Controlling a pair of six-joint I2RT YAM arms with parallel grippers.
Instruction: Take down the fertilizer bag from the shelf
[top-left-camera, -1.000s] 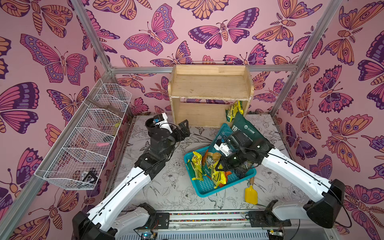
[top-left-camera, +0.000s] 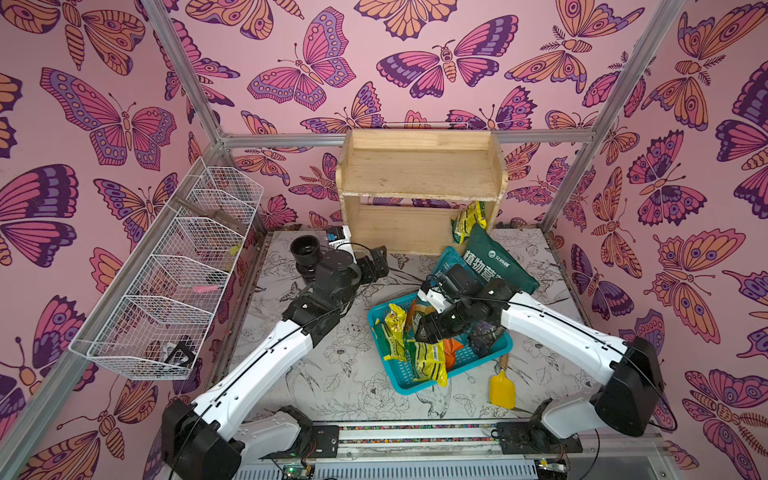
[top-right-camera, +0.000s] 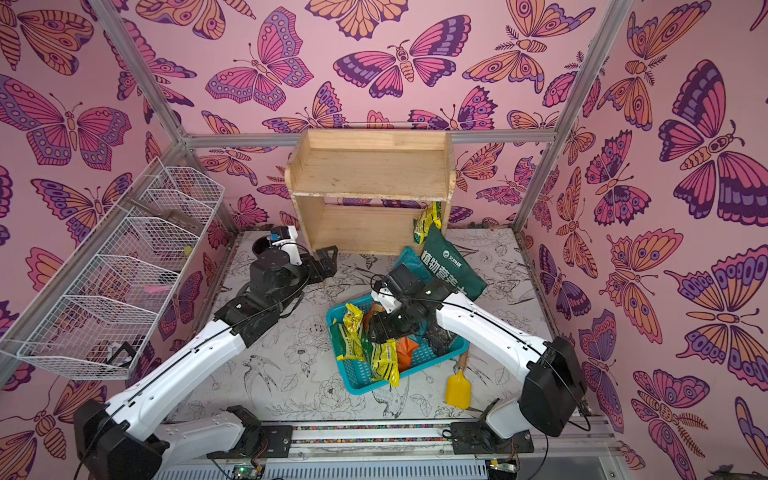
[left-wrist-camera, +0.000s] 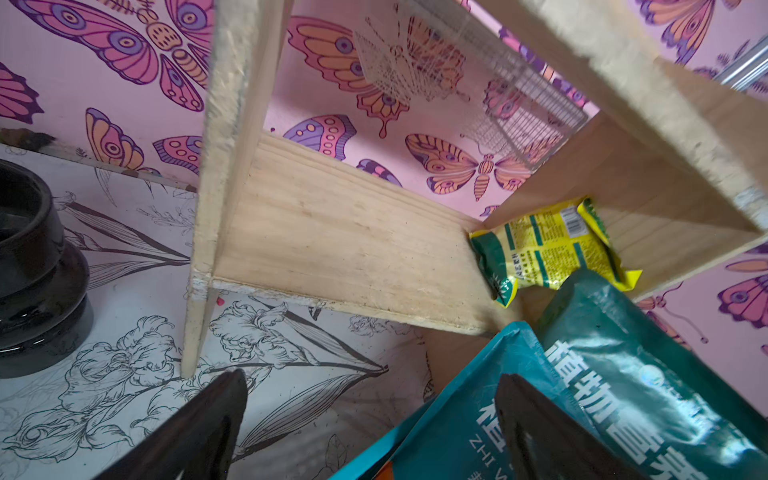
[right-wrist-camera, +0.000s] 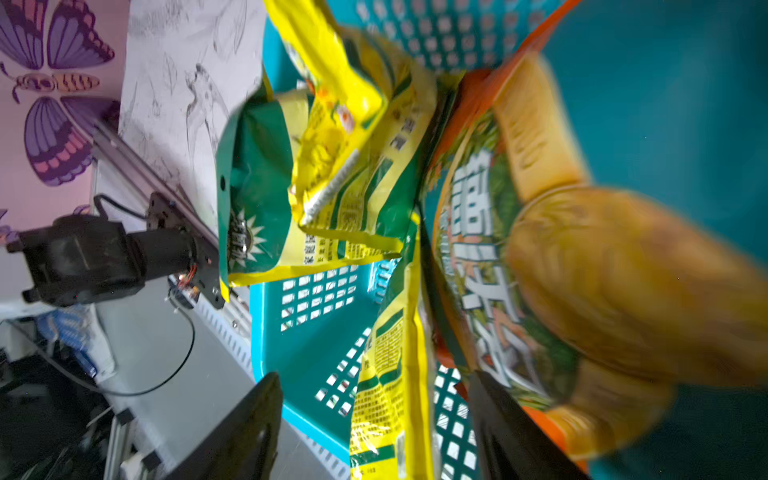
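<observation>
On the lower shelf level at its right end sits a yellow-green fertilizer bag (left-wrist-camera: 552, 244), partly behind a large dark green soil bag (top-left-camera: 497, 260). My left gripper is open in front of the wooden shelf (top-left-camera: 424, 172), well apart from that bag, nothing between its fingers. Over the blue basket (top-left-camera: 397, 382) my right gripper (top-left-camera: 434, 326) stands open. Below it, a second yellow-green bag (right-wrist-camera: 392, 384) shows between the spread fingers and lies over the basket's front part. Another yellow-green bag (top-left-camera: 393, 329) rests in the basket's left side.
A teal bag (left-wrist-camera: 496, 416) leans up from the basket toward the shelf. The black pot (top-left-camera: 305, 254) stands left of the shelf, and a yellow shovel (top-left-camera: 501, 389) lies right of the basket. Wire baskets (top-left-camera: 164, 320) line the left wall. The table's left front is clear.
My right gripper has shifted left over the basket, its fingers now apart, and the yellow-green bag beneath it sits slightly lower. The left gripper has moved a little to the right.
</observation>
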